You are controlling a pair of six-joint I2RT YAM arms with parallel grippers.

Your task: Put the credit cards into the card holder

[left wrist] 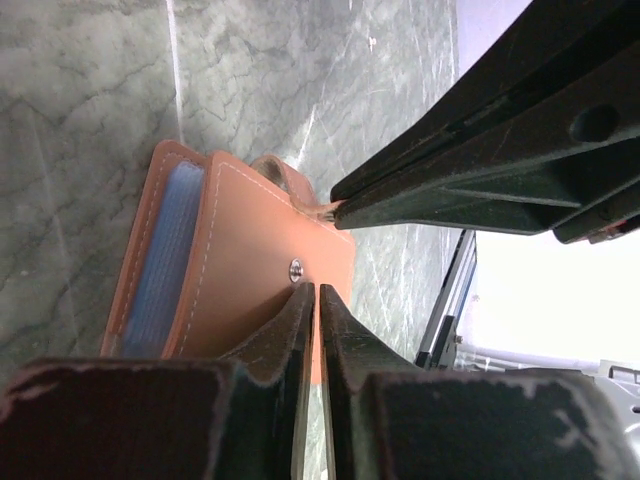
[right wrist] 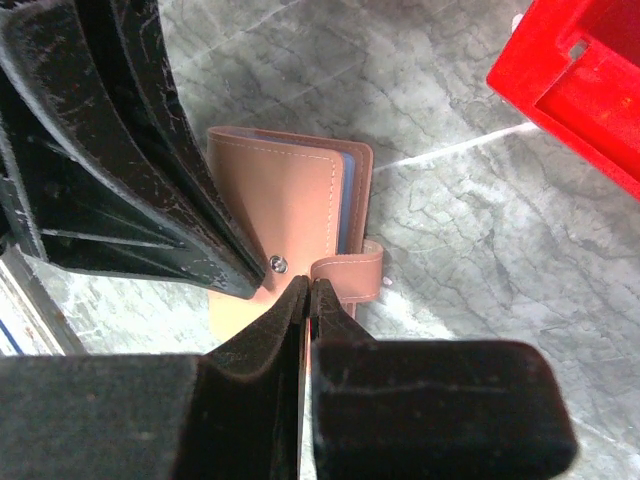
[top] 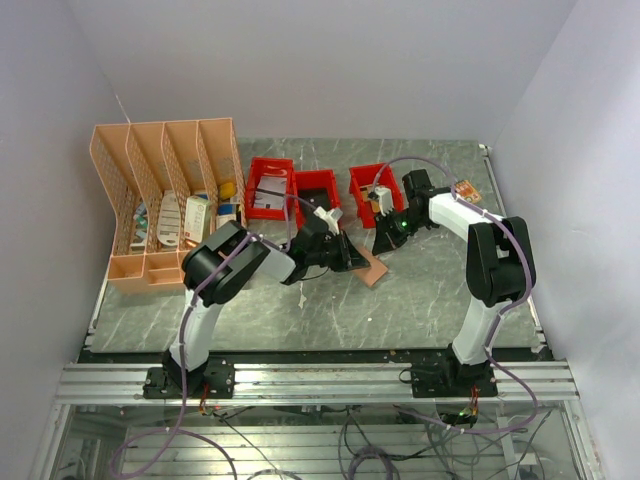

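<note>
A salmon leather card holder (top: 370, 272) lies on the grey table, with clear sleeves showing along its edge (left wrist: 160, 262). My left gripper (top: 350, 260) is shut on the card holder; in the left wrist view its fingertips (left wrist: 322, 300) are at the holder's face beside the snap. My right gripper (top: 382, 244) is shut just behind the holder; in the right wrist view its fingertips (right wrist: 318, 292) are by the holder's strap (right wrist: 352, 268), and I cannot tell if anything is between them. No loose card is clearly visible.
Three red bins (top: 268, 210) stand along the back, the right one close to my right arm. A tan divided organizer (top: 140, 270) with boxes fills the left. The table's front and right areas are mostly clear.
</note>
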